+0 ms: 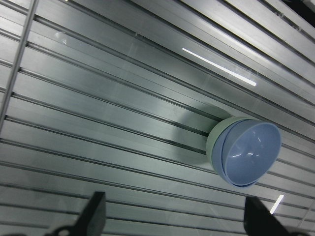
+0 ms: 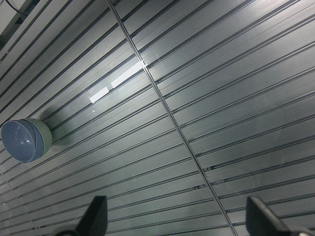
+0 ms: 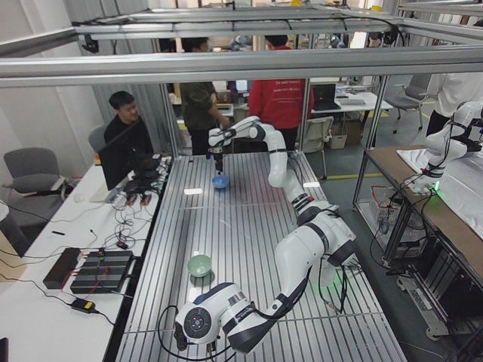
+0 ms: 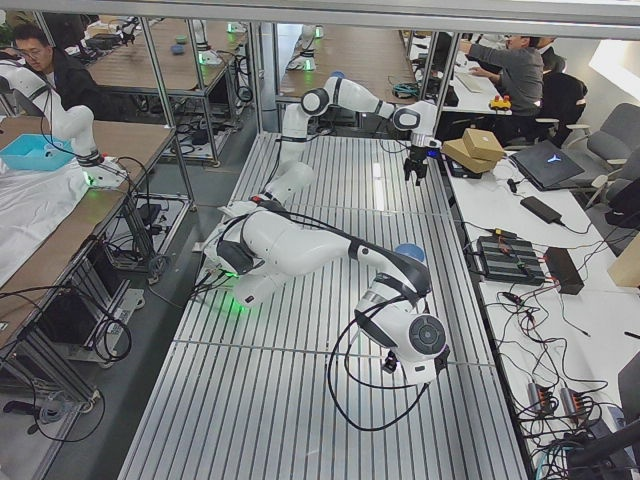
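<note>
In the camera left view a blue bowl (image 3: 220, 182) sits under the far arm's gripper (image 3: 218, 167); a green bowl (image 3: 199, 265) stands nearer, with something blue partly hidden behind the near arm. The left wrist view shows nested blue bowls (image 1: 250, 153) in a green bowl (image 1: 213, 137), right of and beyond my open left gripper. The right wrist view shows a similar nested blue bowl (image 2: 18, 140) and green bowl (image 2: 43, 132), upper left of my open right gripper. Nothing shows between either pair of fingers.
The slatted metal table (image 3: 234, 226) is largely clear. A side desk (image 4: 515, 200) with electronics and cables runs alongside, with people at the far end. The near arm's cable loop (image 4: 370, 428) hangs over the table. Another bench (image 3: 407, 166) with an arm stands apart.
</note>
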